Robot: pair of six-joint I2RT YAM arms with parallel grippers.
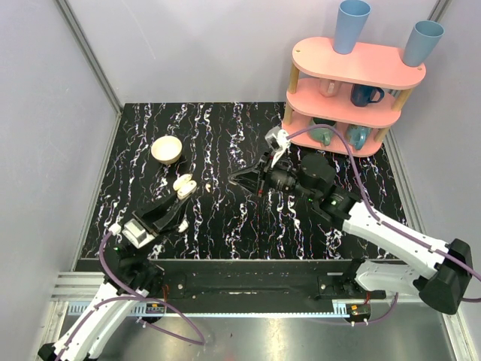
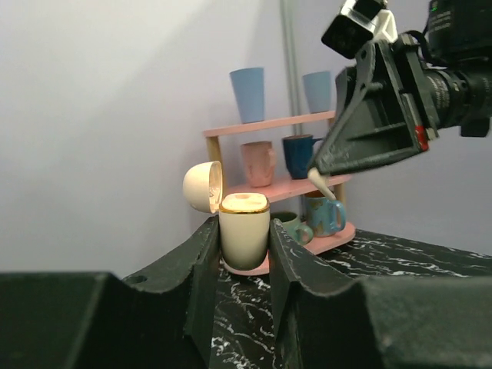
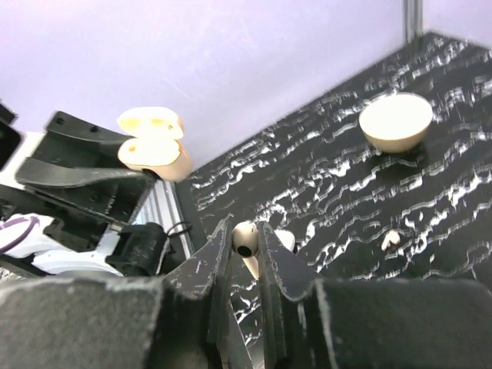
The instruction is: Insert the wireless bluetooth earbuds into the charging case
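Note:
The charging case (image 2: pixel 244 231), white with its lid (image 2: pixel 201 187) flipped open, is held upright in my left gripper, which is shut on it; in the top view it is at the lower left of the mat. My right gripper, shut on a white earbud (image 3: pixel 245 234), hangs to the right of the case, a short way off. The earbud's stem shows below that gripper in the left wrist view. A small pale piece (image 3: pixel 390 238), perhaps the other earbud, lies on the black marble mat.
A cream bowl (image 1: pixel 166 150) sits at the back left. A pink shelf (image 1: pixel 359 62) with cups and mugs stands at the back right. A small white object (image 3: pixel 285 238) lies near the left arm. The middle of the mat (image 1: pixel 233 128) is largely clear.

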